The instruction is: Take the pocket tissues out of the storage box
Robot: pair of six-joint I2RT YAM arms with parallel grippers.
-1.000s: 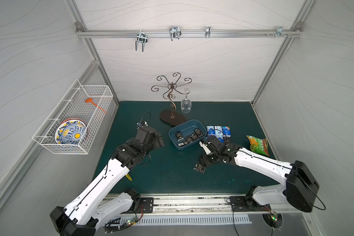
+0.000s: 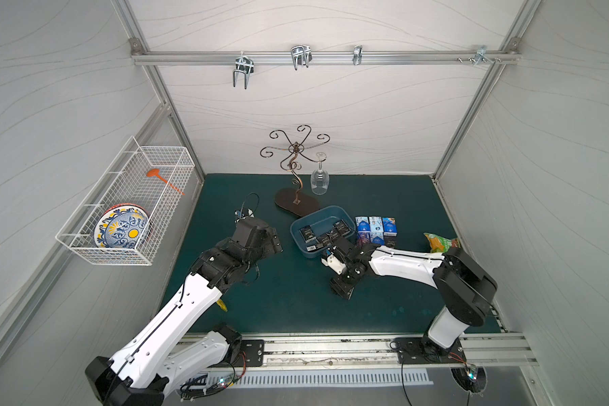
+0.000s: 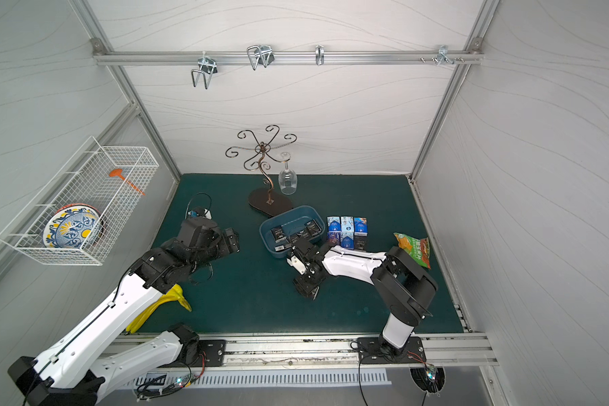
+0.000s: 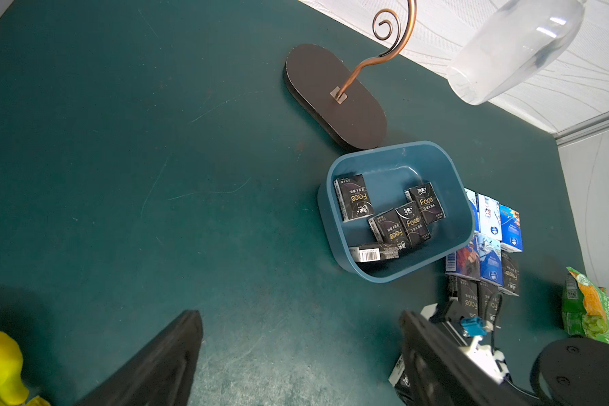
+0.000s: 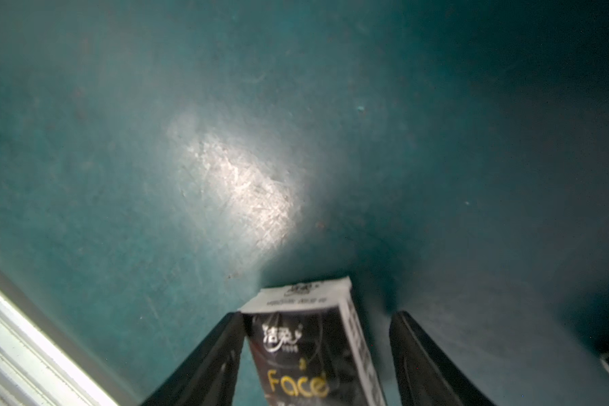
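Observation:
The blue storage box (image 4: pixel 412 169) holds several black "Face" tissue packs (image 4: pixel 352 197); it stands mid-table. In the right wrist view a black pack (image 5: pixel 297 358) lies on the table outside the box, between the spread fingertips of my right gripper, which is open and low over it. My left gripper hangs open above the table, left of the box, with nothing between its fingers.
Blue and dark packs (image 4: pixel 490 257) lie right of the box, beside a green snack bag (image 4: pixel 587 308). A metal stand (image 4: pixel 331 98) with a hanging glass (image 4: pixel 507 47) stands behind. Bananas (image 3: pixel 159 304) lie front left, a wire basket (image 3: pixel 81 203) hangs on the left wall.
My right arm has swung leftward, its gripper moving down and left over the loose pack in front of the box. The left arm is unmoved.

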